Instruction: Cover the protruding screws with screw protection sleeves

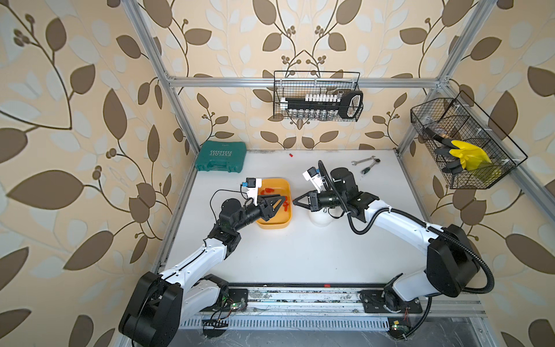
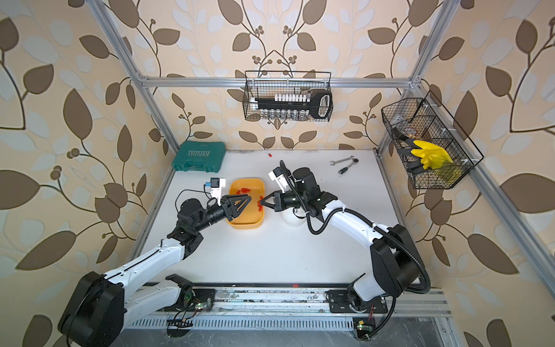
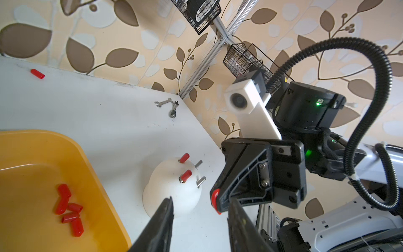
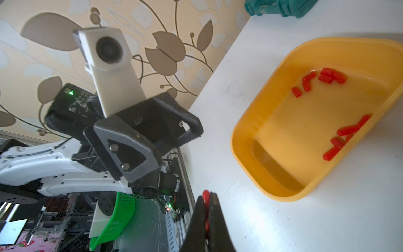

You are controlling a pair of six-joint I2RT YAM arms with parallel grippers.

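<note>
A white dome [image 3: 165, 189] on the table carries protruding screws; two wear red sleeves [image 3: 186, 175], and two bare ones [image 3: 200, 181] show in the left wrist view. More red sleeves [image 4: 350, 129] lie in the orange tray [image 4: 289, 134]. My right gripper is shut on a red sleeve at its fingertips, left of and above the dome. My left gripper, over the tray area, has its fingers parted with nothing between them and faces the right gripper.
A green case [image 1: 220, 155] sits at the back left. Wrenches [image 2: 347, 164] and a loose red sleeve [image 3: 37, 73] lie at the back of the table. Wire baskets [image 1: 315, 95] hang on the frame. The front of the table is clear.
</note>
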